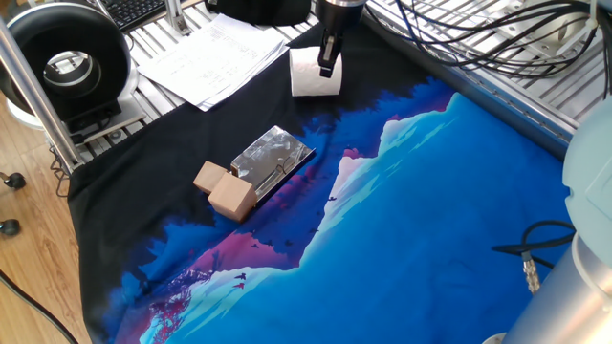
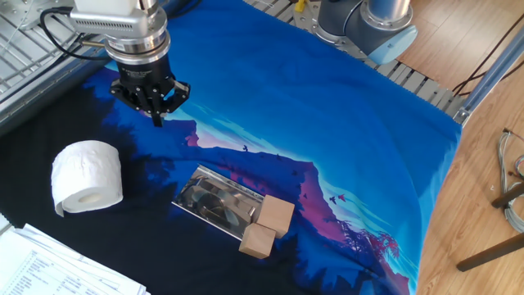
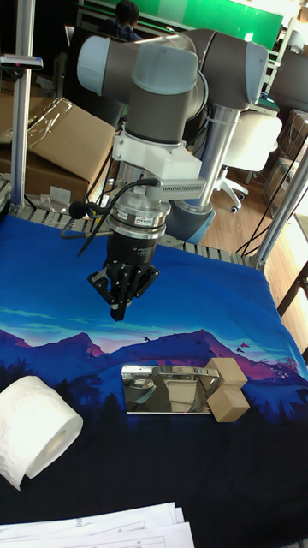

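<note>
My gripper [image 2: 159,120] hangs above the cloth, its black fingers brought together and nothing showing between them. In exterior view 3 the gripper [image 3: 118,313] points down over the mountain print, clear of every object. A shiny mirror-like slab [image 2: 218,201] lies flat on the cloth. Against one of its ends sit two plain wooden blocks, the larger block [image 1: 232,196] and the smaller block [image 1: 209,177], touching each other. A white paper roll [image 2: 87,177] lies on its side, apart from the slab. From exterior view 1 the gripper overlaps the roll, though the other views show them apart.
Loose printed sheets [image 1: 212,63] lie beyond the roll at the cloth's edge. Black cables [image 1: 497,33] run over the metal slats outside the cloth. The blue part of the cloth [image 1: 430,229] is bare and free.
</note>
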